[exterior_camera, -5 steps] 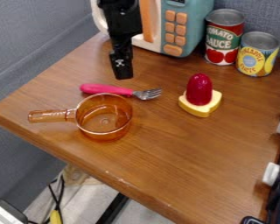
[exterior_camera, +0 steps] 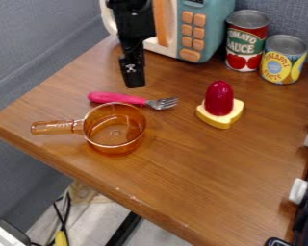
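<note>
My black gripper (exterior_camera: 132, 72) hangs above the back left of the wooden table, behind a pink-handled fork (exterior_camera: 118, 98); whether its fingers are open or shut is unclear. An amber transparent pot (exterior_camera: 113, 136) with its handle to the left sits in front of the fork. Right of these stands a red rounded object on a yellow base (exterior_camera: 219, 103).
A teal-and-white toy microwave (exterior_camera: 192, 29), a red-label can (exterior_camera: 245, 43) and a yellow-label can (exterior_camera: 283, 62) stand at the back. A dark appliance with white knobs (exterior_camera: 303, 211) lines the right edge. The front middle is clear.
</note>
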